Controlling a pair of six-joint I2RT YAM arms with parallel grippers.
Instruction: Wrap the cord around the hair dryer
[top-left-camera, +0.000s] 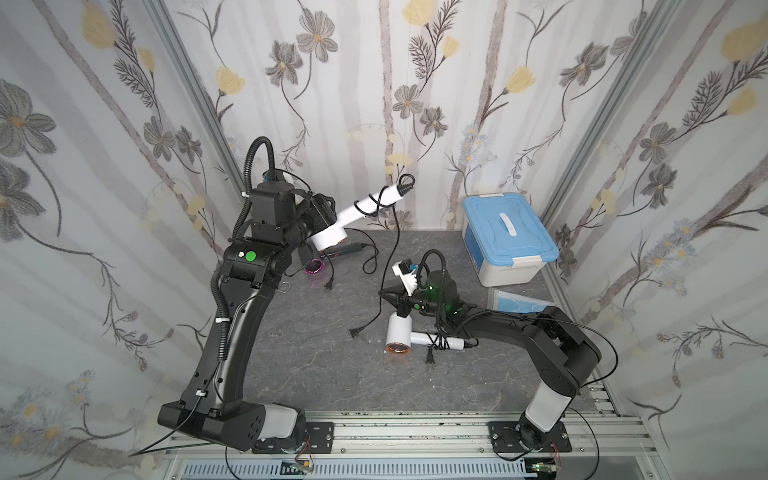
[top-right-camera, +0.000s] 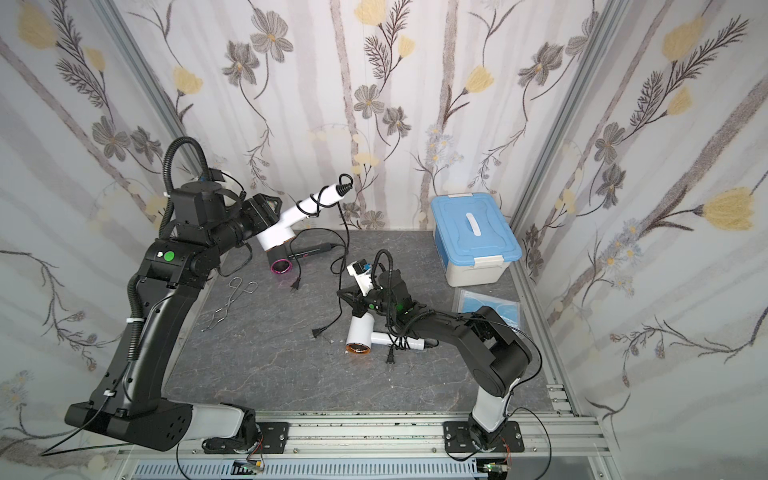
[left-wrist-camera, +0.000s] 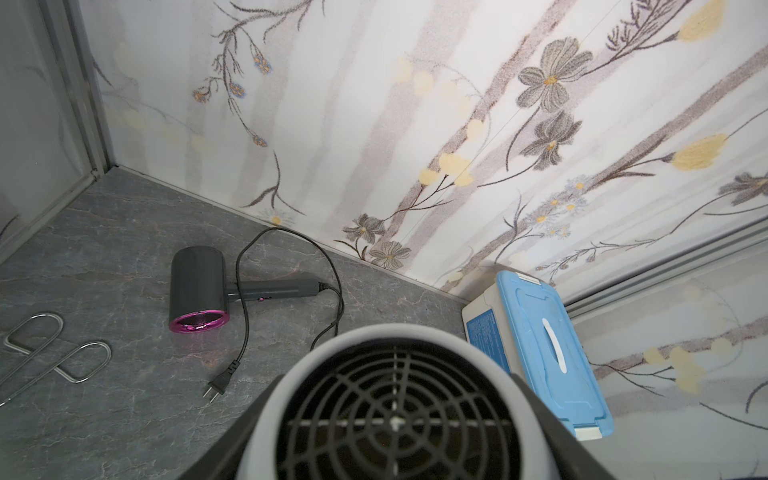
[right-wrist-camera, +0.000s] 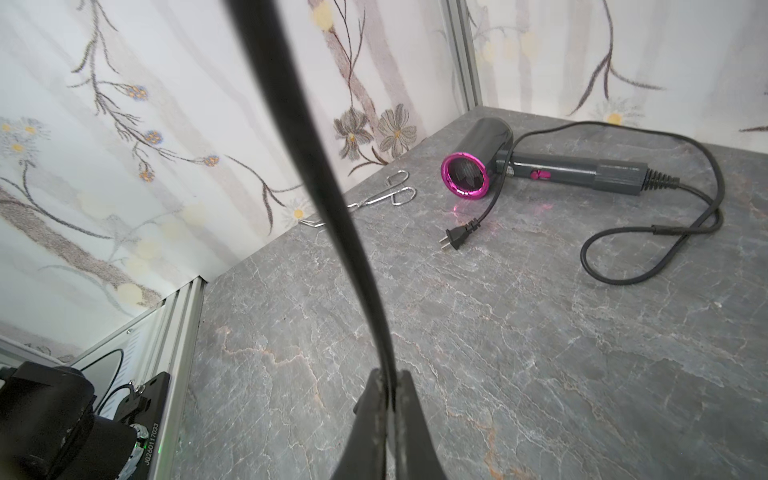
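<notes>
My left gripper (top-left-camera: 316, 216) holds a white hair dryer (top-left-camera: 329, 235) aloft at back left, handle up to the right with black cord (top-left-camera: 372, 205) looped round it; in the left wrist view its grille fills the bottom. The cord hangs down to my right gripper (top-left-camera: 388, 294), which is shut on it; the right wrist view shows it running up from the fingertips (right-wrist-camera: 404, 385). The plug (top-left-camera: 356, 331) lies left of that gripper. A second white dryer (top-left-camera: 398, 333), cord wound on its handle, lies just below the right gripper.
A grey-and-pink dryer (right-wrist-camera: 598, 173) with loose cord lies at back left, metal tongs (top-right-camera: 232, 297) beside it. A blue-lidded box (top-left-camera: 505, 232) and flat blue packet (top-right-camera: 489, 306) are at the right. The front-left table is largely clear.
</notes>
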